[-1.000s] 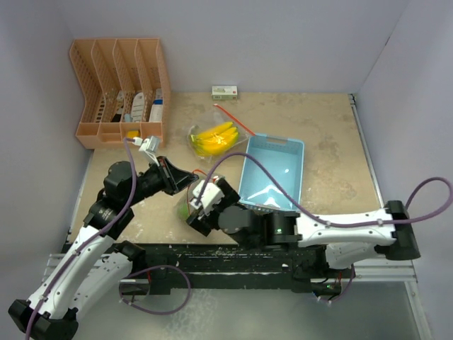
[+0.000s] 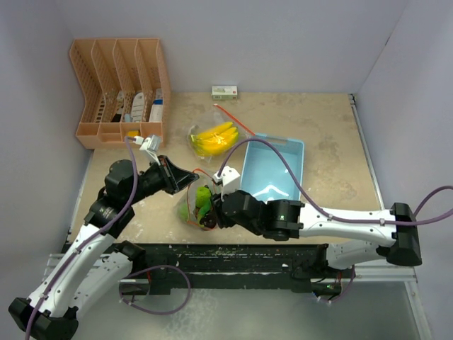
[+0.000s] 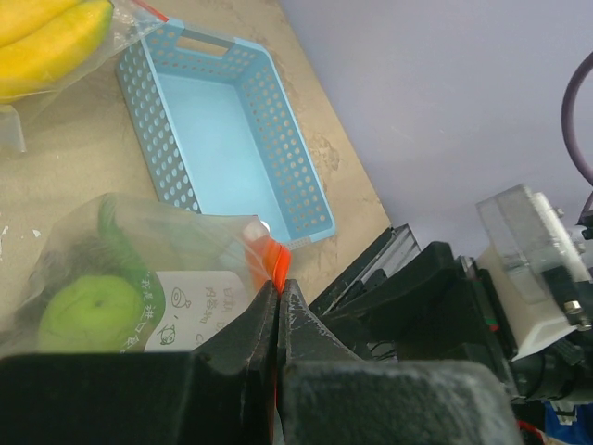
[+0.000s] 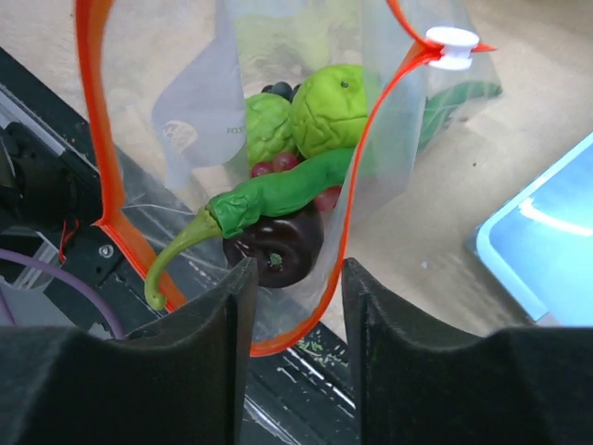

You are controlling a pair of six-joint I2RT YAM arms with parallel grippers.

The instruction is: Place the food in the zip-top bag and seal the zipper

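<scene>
A clear zip top bag with an orange-red zipper lies with its mouth spread wide. Inside are a round green fruit, a green pepper, a dark purple item and some red grapes. The pepper's stem reaches the orange rim. My left gripper is shut on the zipper edge at one corner of the mouth. My right gripper is part open at the near side of the mouth. In the right wrist view the orange rim passes between its fingers, seemingly not pinched.
Behind lies another clear bag holding yellow bananas. A blue basket, empty, stands to the right. The peach divided rack and a small box sit at the back. The table's far right side is clear.
My right gripper has shifted up and right, uncovering the food, and is now beside the bag's mouth. The left arm holds still.
</scene>
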